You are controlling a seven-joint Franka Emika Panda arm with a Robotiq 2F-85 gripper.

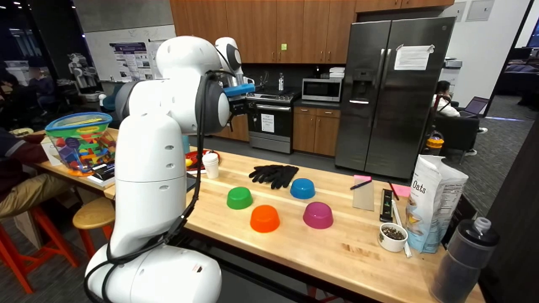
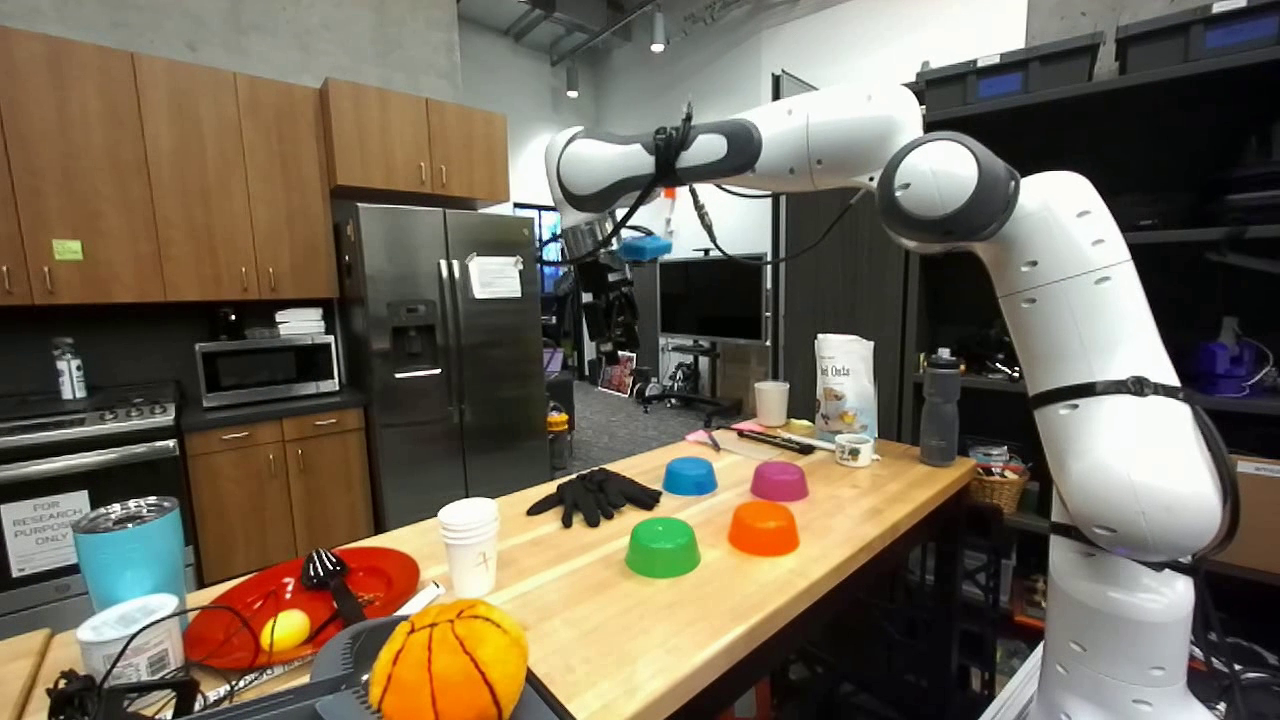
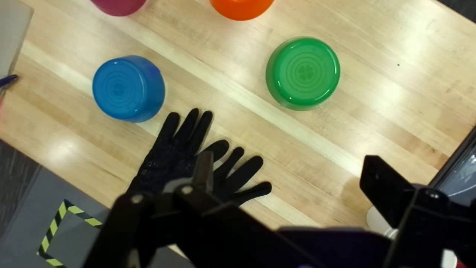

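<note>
My gripper is open and high above the table, its fingers wide apart with nothing held. In the wrist view its left finger overlaps a pair of black gloves (image 3: pixel 171 154) lying far below. Four bowls rest upside down on the wood: green (image 3: pixel 305 73), blue (image 3: pixel 127 89), orange (image 3: pixel 241 5) and magenta (image 3: pixel 119 3); the last two are cut off by the wrist view's top edge. Exterior view 2 shows the gripper (image 2: pixel 614 342) hanging in the air, well clear of the green bowl (image 2: pixel 662 547) and the gloves (image 2: pixel 596 494).
White paper cups (image 2: pixel 469 546), a red plate (image 2: pixel 390 570) and an orange plush ball (image 2: pixel 450 664) crowd one end of the table. An oats bag (image 1: pixel 434 202), a small bowl (image 1: pixel 392 237) and a dark bottle (image 1: pixel 463 260) stand at the other. Bare wood surrounds the bowls.
</note>
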